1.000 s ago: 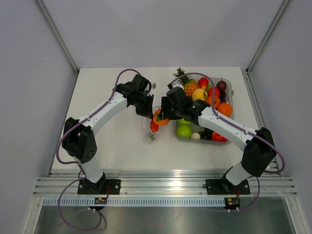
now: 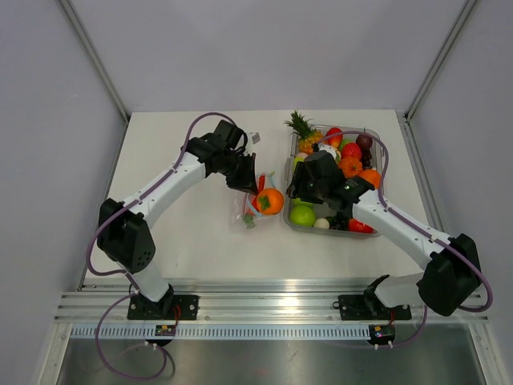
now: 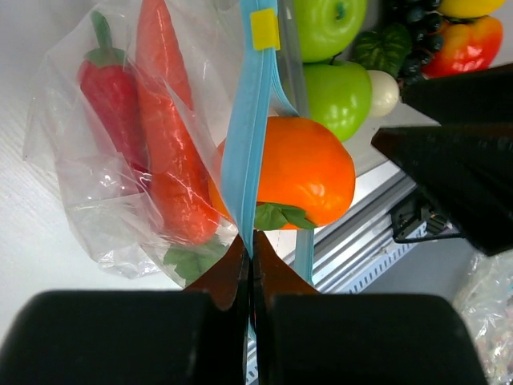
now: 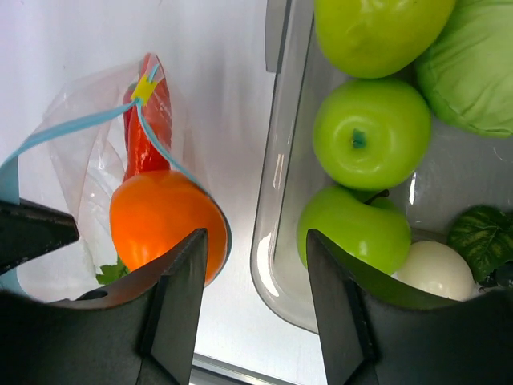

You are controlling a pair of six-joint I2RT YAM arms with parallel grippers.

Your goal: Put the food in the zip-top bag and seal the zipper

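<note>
My left gripper is shut on the blue zipper edge (image 3: 247, 144) of the clear bag (image 3: 72, 184). A red pepper (image 3: 112, 104) and a carrot (image 3: 168, 176) lie inside the bag. An orange fruit (image 3: 296, 168) with green leaves sits in the bag's mouth, between the two zipper strips, at the side nearest the tray. My right gripper hangs with parted fingers and nothing visible between them, over the gap between the orange fruit and the tray's edge.
A grey tray (image 4: 274, 192) to the right holds green apples (image 4: 369, 132), a cabbage, a white round item, grapes and other produce. The white table is clear left of and in front of the bag (image 2: 192, 241).
My right gripper has moved right, away from the orange fruit toward the tray, leaving the fruit in the bag's mouth. The left gripper has shifted little.
</note>
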